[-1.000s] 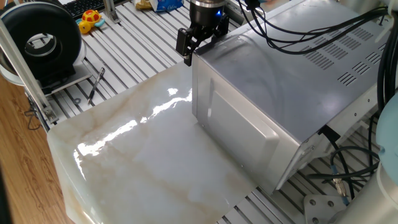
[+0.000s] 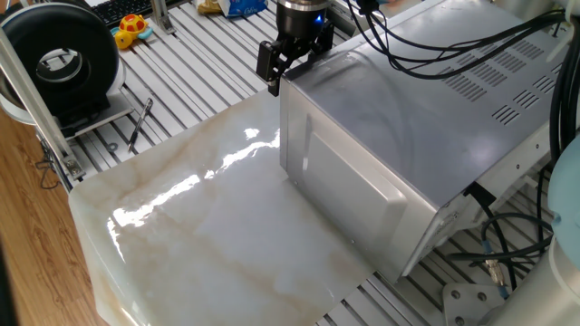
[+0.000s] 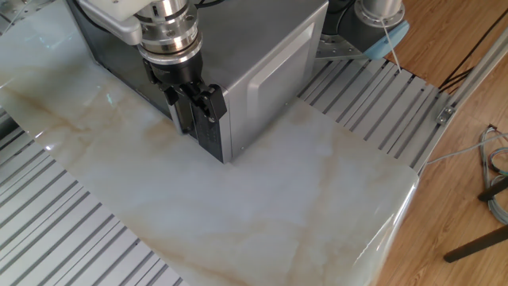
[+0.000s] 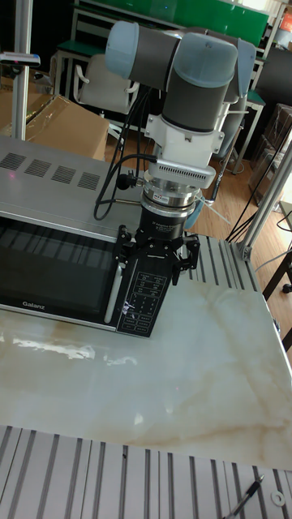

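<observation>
A silver microwave (image 2: 390,100) stands on a marbled sheet. Its black door (image 4: 52,276) appears shut, with a pale vertical handle (image 4: 114,289) beside the button panel (image 4: 145,298). My gripper (image 4: 152,261) points down in front of the panel's upper part, its fingers spread apart and nothing visible between them. In exterior view 3, one finger is close to the handle's top; whether they touch cannot be told. Exterior view 2 has the gripper (image 3: 193,105) at the microwave's front corner. The microwave's body hides part of the gripper (image 2: 295,65) in exterior view 1.
The marbled sheet (image 2: 208,217) in front of and beside the microwave is bare. Black cables (image 2: 435,59) run over the microwave's top. A black ring-shaped object (image 2: 95,45), a yellow-and-red toy (image 2: 132,31) and a pen (image 2: 140,124) lie away from the arm.
</observation>
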